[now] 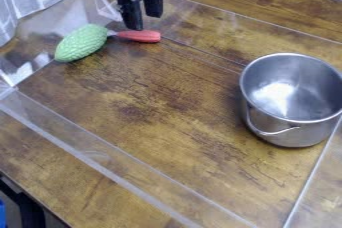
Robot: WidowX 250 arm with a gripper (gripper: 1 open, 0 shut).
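Note:
My black gripper [142, 12] hangs at the top centre of the camera view, its fingers pointing down just behind a red object [140, 36] that lies on the wooden table. Whether anything is between the fingertips is too small to tell. Left of the red object lies a green, textured corn-like object [80, 44], close by it.
A large steel pot [290, 100] stands at the right of the table [160, 142]. The middle and front of the table are clear. Clear transparent edging runs along the left and right sides, and a dark strip shows at the back right.

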